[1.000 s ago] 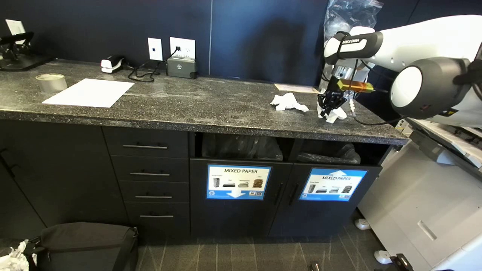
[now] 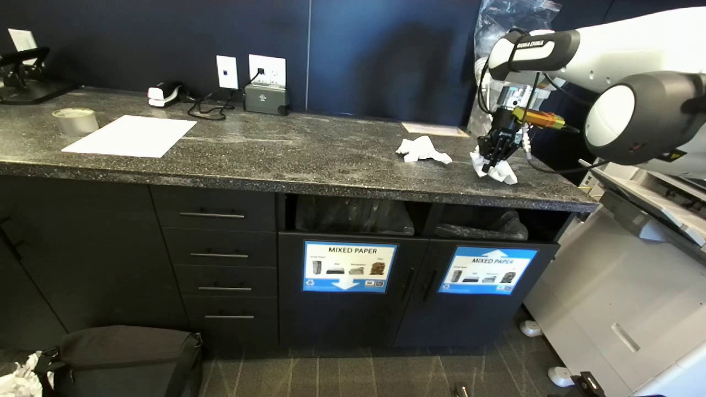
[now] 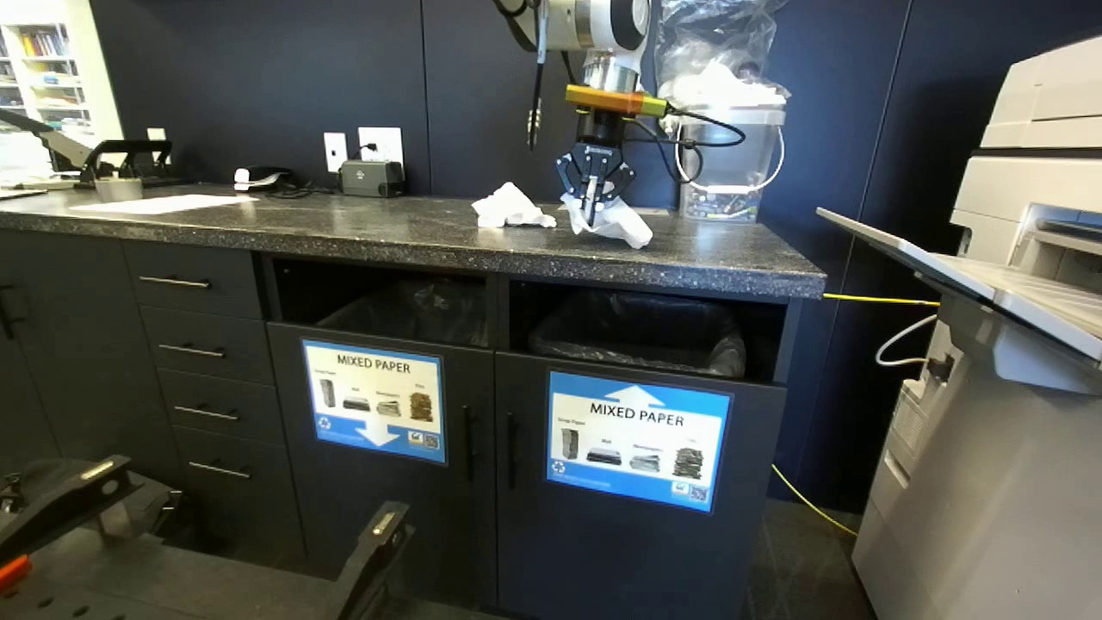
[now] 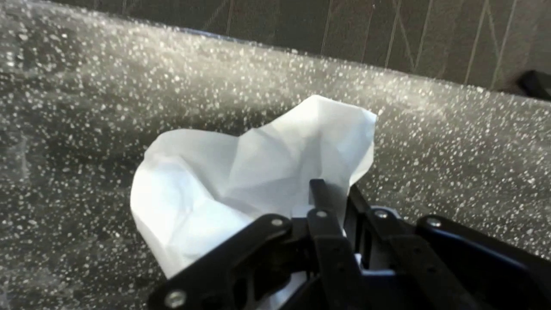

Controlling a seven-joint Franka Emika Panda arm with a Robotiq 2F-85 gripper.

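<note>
A crumpled white paper (image 4: 206, 201) fills the middle of the wrist view, pinched between my black fingers. In exterior view 2 my gripper (image 3: 590, 212) points down at the right part of the counter, shut on this paper (image 3: 622, 224). The same paper (image 2: 503, 173) hangs close above the dark counter in exterior view 1; whether its lower edge touches the surface I cannot tell. To the left, a second crumpled white paper (image 2: 421, 149) lies on the counter, apart from my gripper.
Two bins with dark liners, the left (image 3: 413, 312) and the right (image 3: 646, 329), sit in open slots under the speckled counter (image 3: 341, 229). Behind my gripper stands a clear bucket (image 3: 735, 165) with plastic bags. A white sheet (image 2: 132, 136) and a tape roll (image 2: 75, 122) lie far left.
My gripper has risen slightly and moved a little to the right in exterior view 1, carrying the paper along. The other crumpled paper has stayed in place.
</note>
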